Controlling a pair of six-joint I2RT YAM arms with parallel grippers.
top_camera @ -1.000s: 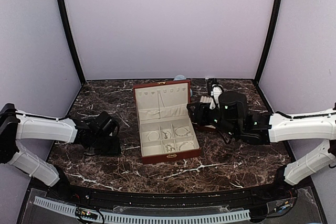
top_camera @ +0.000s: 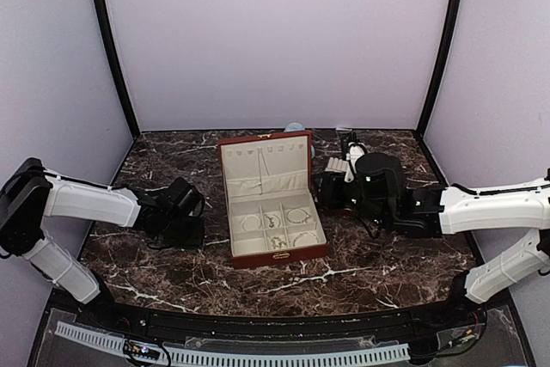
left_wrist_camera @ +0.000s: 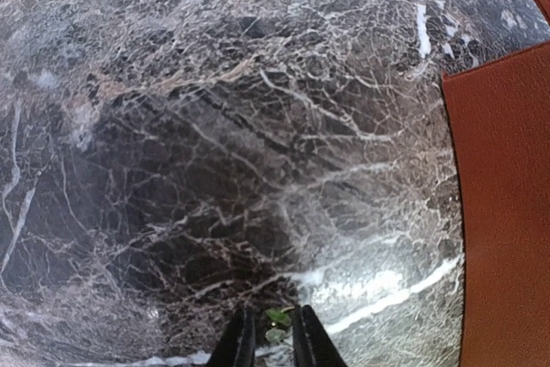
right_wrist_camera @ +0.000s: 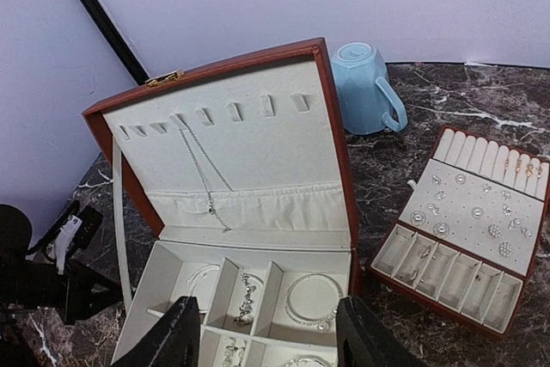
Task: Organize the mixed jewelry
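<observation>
An open jewelry box point(top_camera: 279, 259) stands at the table's middle, with bracelets in its compartments and a necklace point(right_wrist_camera: 203, 174) hanging inside the lid. A small piece with green stones point(left_wrist_camera: 277, 316) shows between the fingertips of my left gripper, left of the box. These fingers stand partly apart; whether they touch the piece I cannot tell. My right gripper is open and empty, appearing in front of the box's compartments in the right wrist view. Several earrings and rings sit in the removable tray point(right_wrist_camera: 439, 305) right of the box.
A light blue cup point(right_wrist_camera: 361, 88) stands upside down behind the box. The box's side wall point(left_wrist_camera: 507, 212) rises close to the right of my left gripper. The dark marble table point(top_camera: 258, 292) is clear in front.
The box looks unmoved; the right arm has shifted slightly.
</observation>
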